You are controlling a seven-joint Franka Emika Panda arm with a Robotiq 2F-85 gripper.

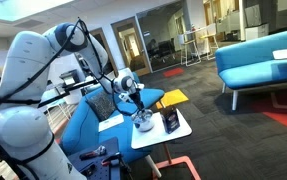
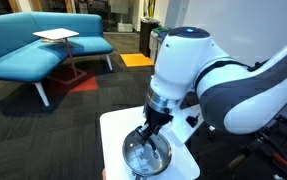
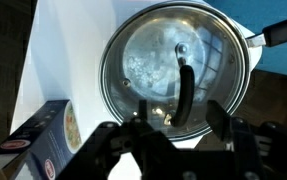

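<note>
A round pan with a glass lid (image 3: 143, 65) fills much of the wrist view, and the lid carries a curved black handle (image 3: 186, 92). My gripper is over the near part of the lid, its fingers apart on either side of the handle's lower end. Whether they touch the handle cannot be told. In exterior view 2 the lidded pan (image 2: 147, 157) sits on the white table directly below the gripper (image 2: 151, 130). Exterior view 1 has the pan (image 1: 143, 121) near the table's left side, small and partly hidden.
A dark box (image 3: 43, 145) stands on the white table (image 1: 180, 127) beside the pan. The pan's black side handle (image 3: 283, 31) points outward at the upper right. Blue sofas (image 2: 23, 55) surround the area, and open carpet lies to the right in exterior view 1.
</note>
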